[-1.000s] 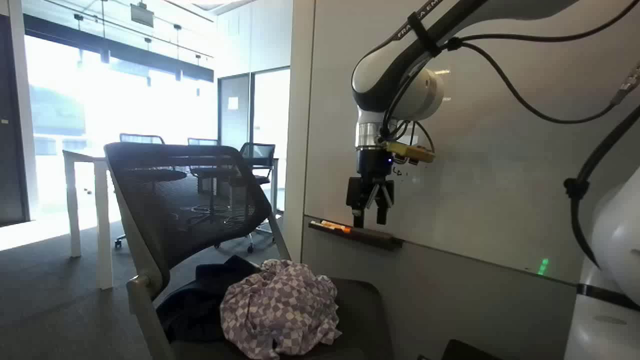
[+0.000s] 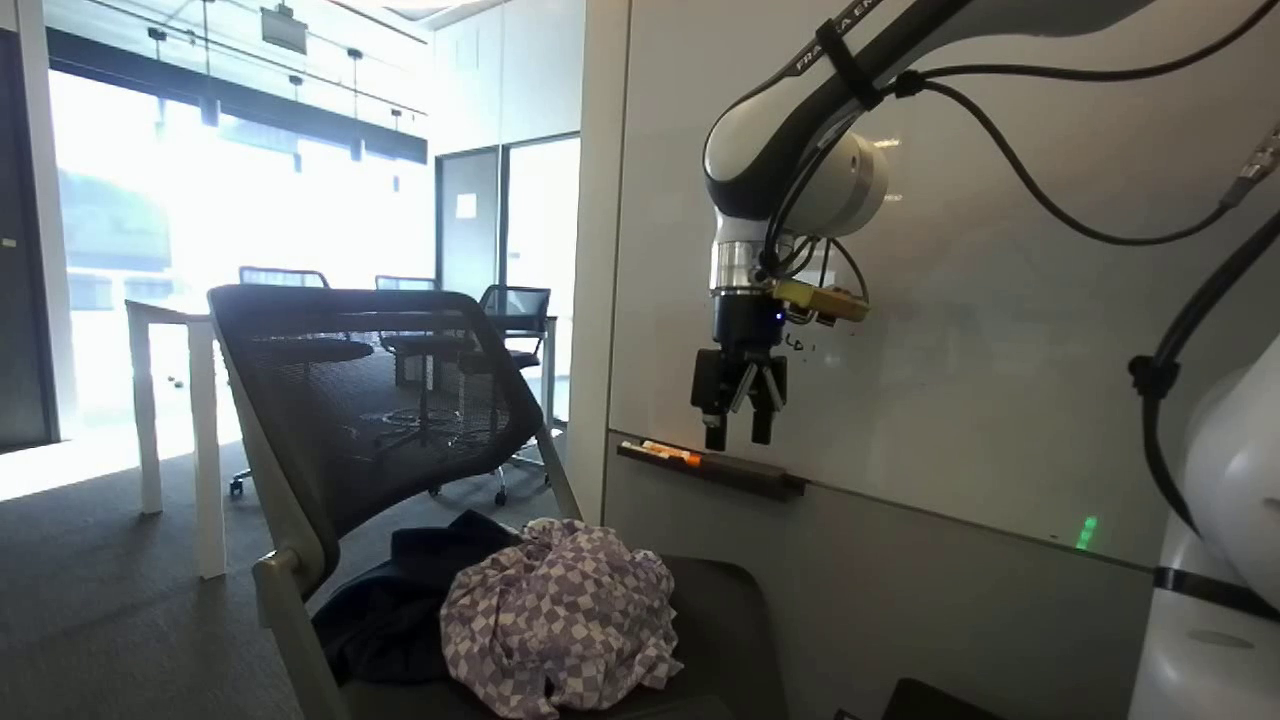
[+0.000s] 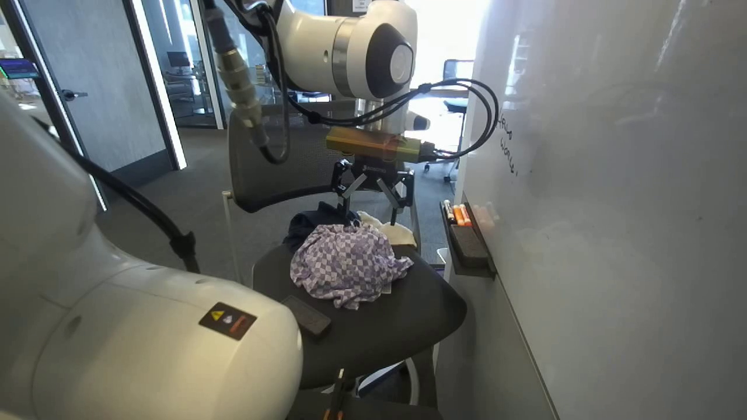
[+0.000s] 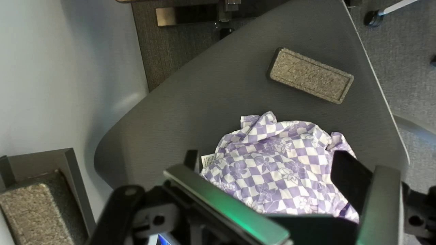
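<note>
My gripper (image 2: 739,439) hangs in the air beside the whiteboard, pointing down, its fingers apart and nothing between them. Below it on the chair seat (image 3: 378,329) lies a crumpled purple-and-white checked cloth (image 3: 343,262). In the wrist view this cloth (image 4: 278,163) shows beyond the open fingers, partly covered by them. A dark cloth (image 2: 450,552) is bunched behind it, against the backrest side. Part of a cream cloth (image 3: 397,233) shows behind the checked one. A flat grey-brown eraser (image 4: 311,75) rests on the bare seat, apart from the cloths.
The whiteboard (image 3: 616,210) rises close to one side of the seat. Its tray (image 3: 465,245) holds markers and another eraser (image 4: 34,212). The mesh chair back (image 2: 384,396) stands behind the cloths. Bare seat lies around the loose eraser.
My gripper sits very slightly higher than a second ago, still open. The cloths and chair have not moved.
</note>
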